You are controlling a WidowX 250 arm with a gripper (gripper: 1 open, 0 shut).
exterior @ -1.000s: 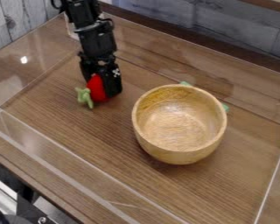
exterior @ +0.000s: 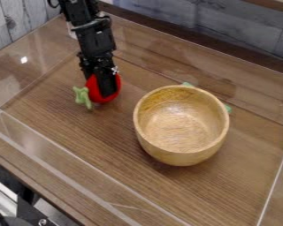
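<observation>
A red object with a green part, apparently a toy vegetable or fruit, lies on the wooden table left of the bowl. The dark gripper hangs from the top of the view directly over it, its fingers down around the red part. Whether the fingers close on it is hidden. A large tan bowl stands to the right, apart from the red object.
The wooden table has free room at the front left and far right. Small pale green items show behind the bowl's right side. A wall or edge runs along the upper left.
Over the last second the gripper moved slightly left and up. The red object shifted a little with these movements.
</observation>
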